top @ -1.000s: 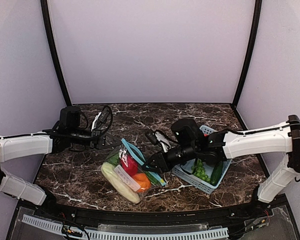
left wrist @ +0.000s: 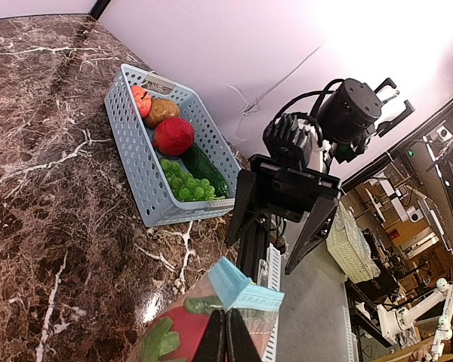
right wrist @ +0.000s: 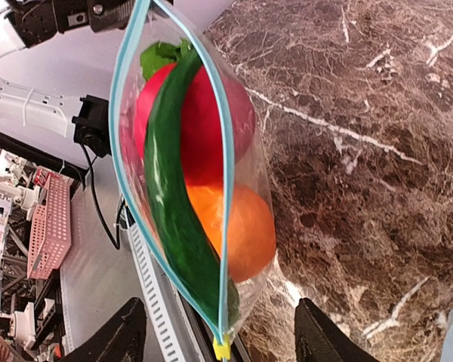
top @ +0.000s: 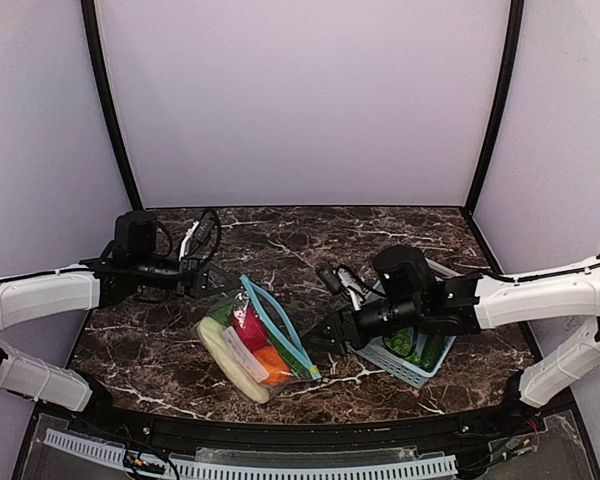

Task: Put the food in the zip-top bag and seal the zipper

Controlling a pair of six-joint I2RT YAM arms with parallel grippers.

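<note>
The clear zip top bag (top: pixel 288 330) lies tilted on the table, its blue zipper gaping apart in the right wrist view. Inside show a green cucumber (right wrist: pixel 166 166), a red food item (right wrist: pixel 215 124), an orange one (right wrist: pixel 245 234) and a long pale one (top: pixel 228 362). My left gripper is shut on the bag's film near the upper zipper corner. To the right of the bag's lower end is my right gripper (top: pixel 327 335), open and empty. The yellow slider (right wrist: pixel 221 349) appears between its spread fingers in the right wrist view, without clear contact.
A light blue basket (left wrist: pixel 140 170) stands at the right, partly under my right arm in the top view. It holds green grapes (left wrist: pixel 187 183), a red item (left wrist: pixel 173 136) and other food. The table behind the bag is bare.
My right gripper has drawn back rightward from the zipper, its arm covering more of the basket. The bag has slid slightly left since about a second ago. My left arm stays nearly still.
</note>
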